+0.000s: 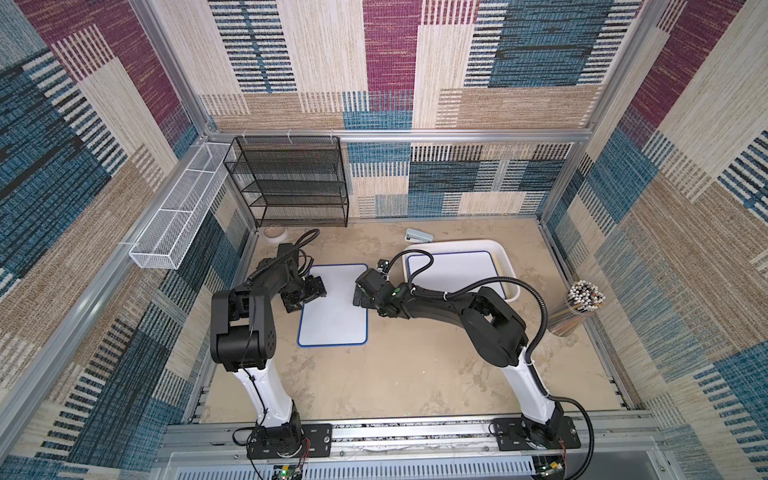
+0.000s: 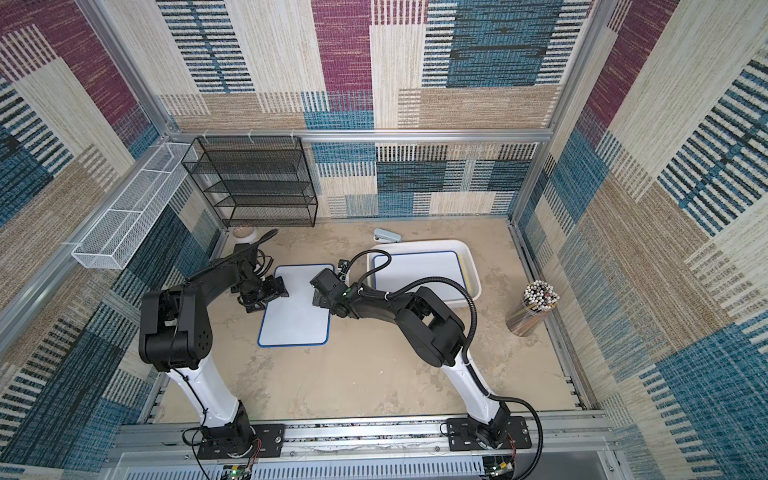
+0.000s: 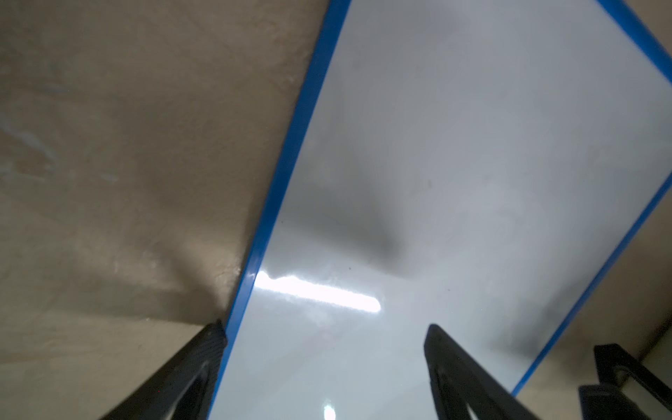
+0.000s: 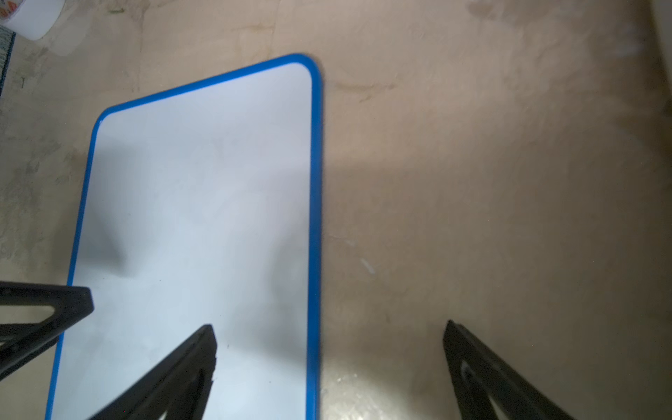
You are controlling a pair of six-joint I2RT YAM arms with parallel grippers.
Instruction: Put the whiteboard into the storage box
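A white whiteboard [image 1: 332,320] with a blue rim lies flat on the table, left of centre. The white storage box [image 1: 509,276] is to its right, with another blue-rimmed whiteboard [image 1: 456,268] in it. My left gripper is open over the first board's left edge; one finger [image 3: 199,371] is at the blue rim, the other over the white face. Across the board, my right gripper stands open, its fingers on either side of the right edge. Neither gripper has hold of the board. The right arm partly hides the box's near left side.
A stapler [image 1: 417,236] lies behind the box. A holder of pens [image 1: 584,297] stands at the right, and a tape roll [image 1: 275,233] at the back left near the black wire rack [image 1: 296,188]. The front of the table is clear.
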